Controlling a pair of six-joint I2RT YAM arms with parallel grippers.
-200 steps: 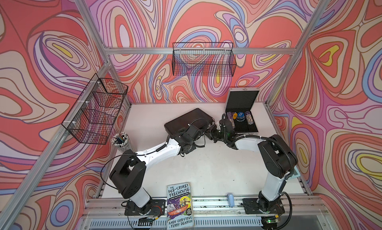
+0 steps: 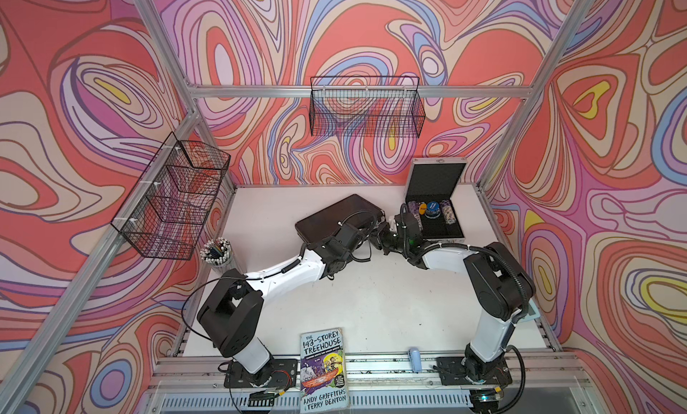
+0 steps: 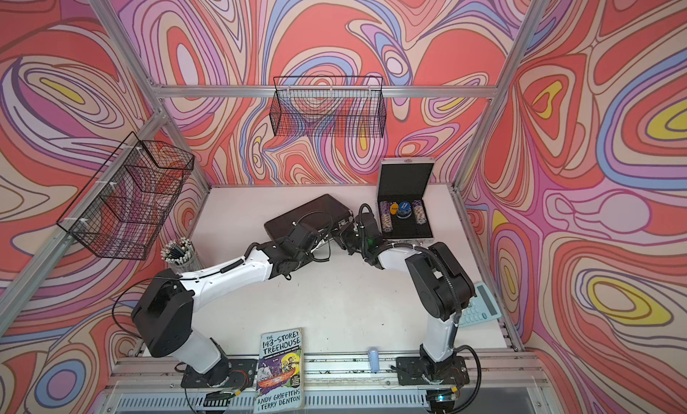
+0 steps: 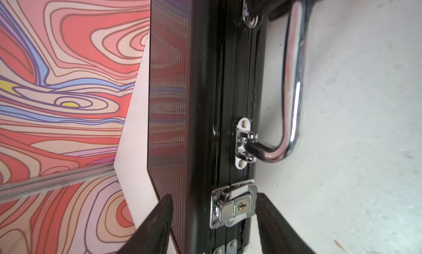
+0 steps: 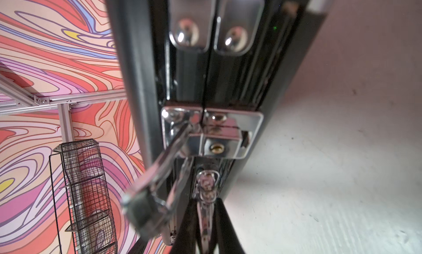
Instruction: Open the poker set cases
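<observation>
A dark closed poker case [image 2: 336, 217] lies askew at the table's back, its lid down. A second poker case [image 2: 436, 213] stands open at the back right, chips showing inside. At the closed case's front edge, my left gripper is open, its fingers apart on either side of a flat-lying silver latch [image 4: 235, 205]. My right gripper is shut by the handle [image 5: 206, 186]; chrome shows between its fingertips, but contact cannot be told. Near it, the other latch [image 5: 215, 133] has its metal flap [image 5: 164, 170] raised.
A pen cup [image 2: 217, 253] stands at the left, a book [image 2: 323, 371] at the front edge. A calculator [image 3: 479, 304] lies on the right. Wire baskets [image 2: 367, 113] hang above. The table's front middle is clear.
My left arm shifted slightly toward the back. The right arm and both cases look unmoved.
</observation>
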